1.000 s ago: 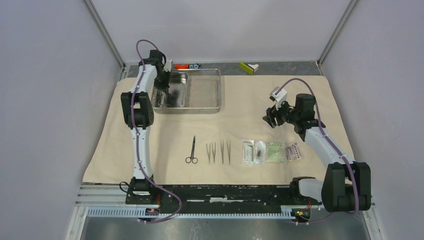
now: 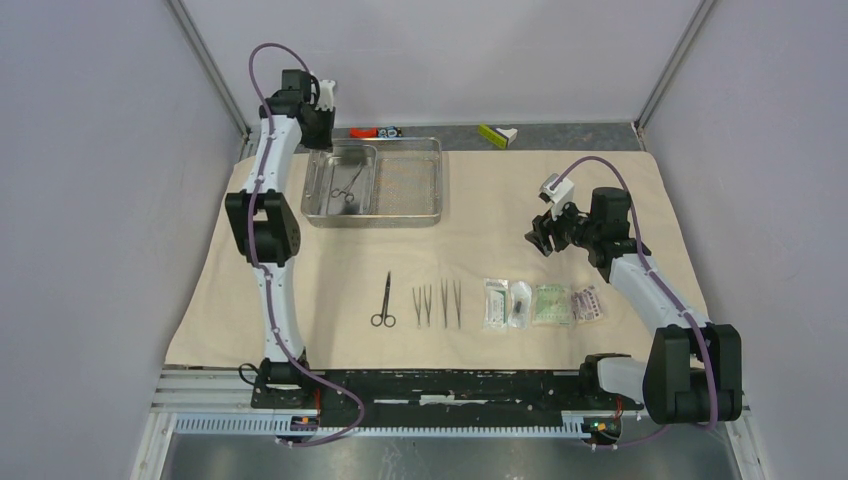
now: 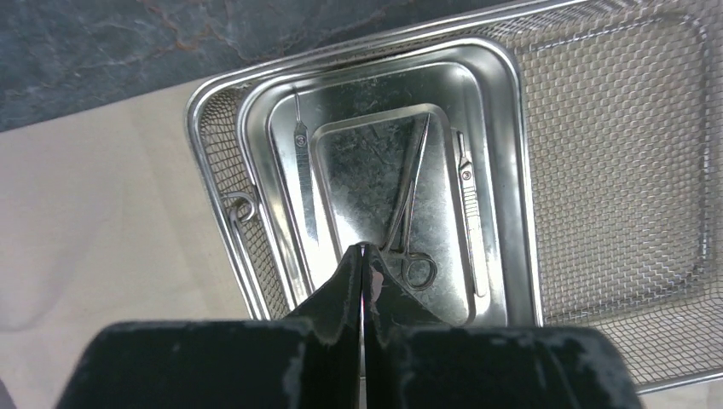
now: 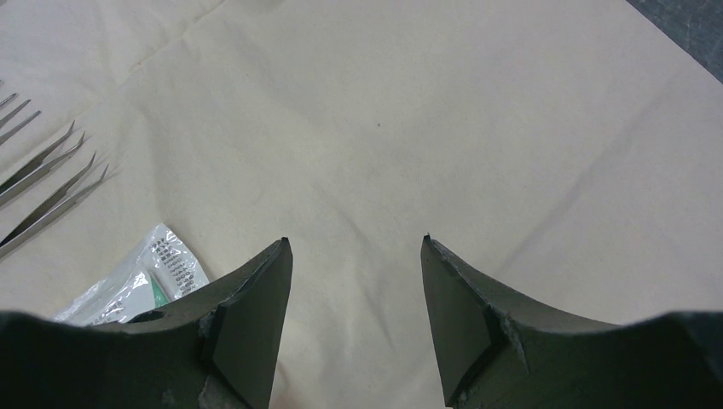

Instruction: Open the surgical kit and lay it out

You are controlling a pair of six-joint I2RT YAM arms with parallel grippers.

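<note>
A steel mesh basket [image 2: 410, 185] at the back left holds a steel inner tray [image 3: 375, 179]. In the tray lie scissor-handled forceps [image 3: 420, 271] and two slim scalpel handles [image 3: 471, 221]; the basket's own looped wire handle [image 3: 240, 209] is at its left side. My left gripper is shut above the tray, nothing seen held. My right gripper stands open and empty over the cloth at right. Laid out in front are scissors [image 2: 385, 310], several tweezers [image 2: 446, 305] and several packets [image 2: 553, 305].
The beige cloth [image 2: 500, 210] is clear between basket and right gripper. A green-yellow object [image 2: 492, 137] and a red-black object [image 2: 365, 133] lie on the dark strip behind.
My left gripper has moved up and left in the top view, uncovering more of the tray. The right arm has not moved.
</note>
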